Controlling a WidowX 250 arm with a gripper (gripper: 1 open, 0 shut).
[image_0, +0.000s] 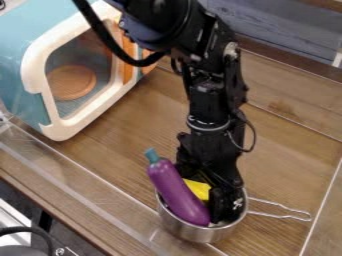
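Note:
A steel pot (201, 231) with a wire handle to the right stands at the lower middle. A purple toy eggplant (177, 192) leans in its left side, and a yellow object (198, 189) lies behind it in the pot. My black gripper (221, 195) reaches down from above into the right side of the pot, beside the yellow object. Its fingertips are mostly hidden, so I cannot see whether they are open or shut.
A light blue and white toy oven (60, 109) with a round orange plate inside stands at the upper left. Wooden counter (114, 150) is clear to the left and right of the pot. A grey panel (287, 30) borders the back.

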